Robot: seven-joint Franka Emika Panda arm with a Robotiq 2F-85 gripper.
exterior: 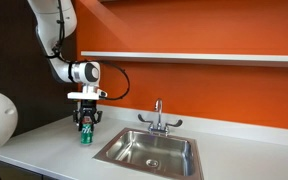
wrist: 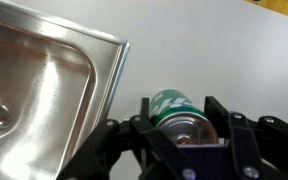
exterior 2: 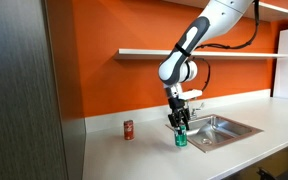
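Note:
A green can (exterior: 87,133) is upright between the fingers of my gripper (exterior: 87,120), which is shut on it. In exterior view 2 the green can (exterior 2: 181,137) shows below the gripper (exterior 2: 181,126), close over the counter at the left side of the sink; whether its base touches is hard to tell. From the wrist view I see the can's top (wrist: 187,128) and some of its green side, with dark fingers on both sides. A red can (exterior 2: 128,130) stands upright on the counter, apart from the gripper, towards the back wall. The arm hides it in exterior view 1.
The steel sink (exterior: 188,146) is set into the white counter (exterior: 224,140), with a faucet (exterior: 159,112) behind it. A shelf (exterior: 204,58) runs along the orange wall above. In exterior view 2, bare counter lies around the red can.

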